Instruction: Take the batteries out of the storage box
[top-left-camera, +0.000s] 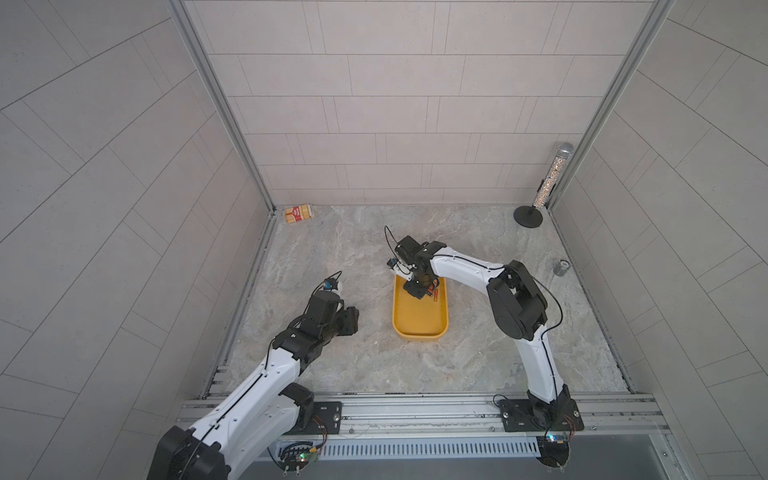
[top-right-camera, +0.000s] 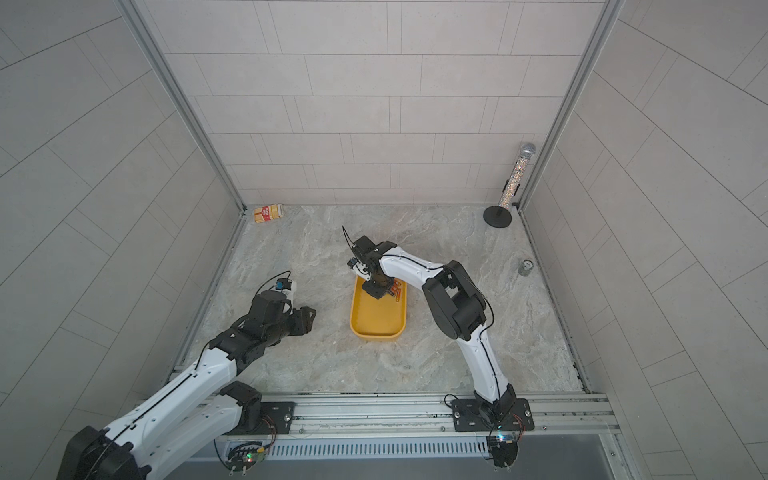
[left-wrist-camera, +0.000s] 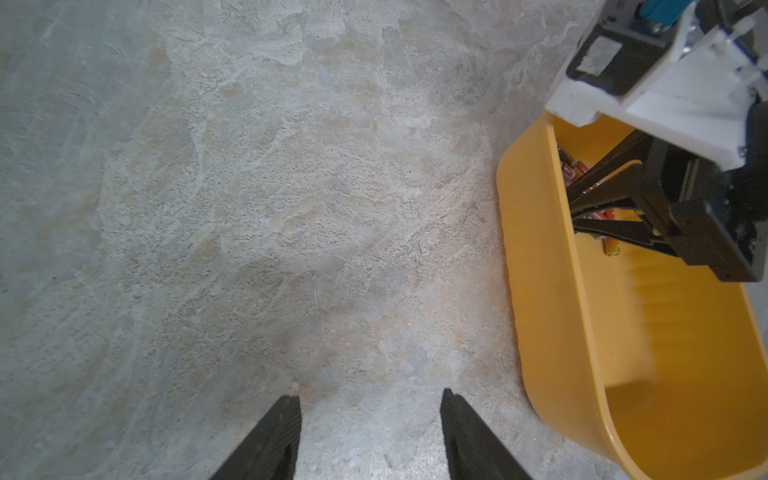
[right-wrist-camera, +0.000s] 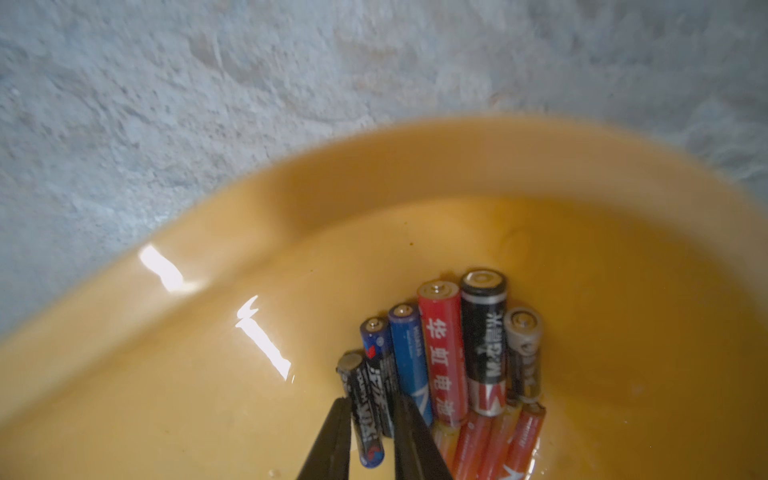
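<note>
The yellow storage box (top-left-camera: 420, 322) stands mid-table. Batteries of several colours lie in it near one end, among them a red one (right-wrist-camera: 442, 360), a black one (right-wrist-camera: 482, 352) and a blue one (right-wrist-camera: 409, 352). My right gripper is down inside the box, fingers part open beside the dark batteries at the row's end; whether anything is between them is unclear. My left gripper is open over bare table left of the box, nothing between its fingers.
A red-and-yellow packet (top-left-camera: 297, 213) lies at the back left. A tall speckled column on a black base (top-left-camera: 528, 216) stands back right, with a small can (top-left-camera: 561, 268) before it. The table left of the box is clear.
</note>
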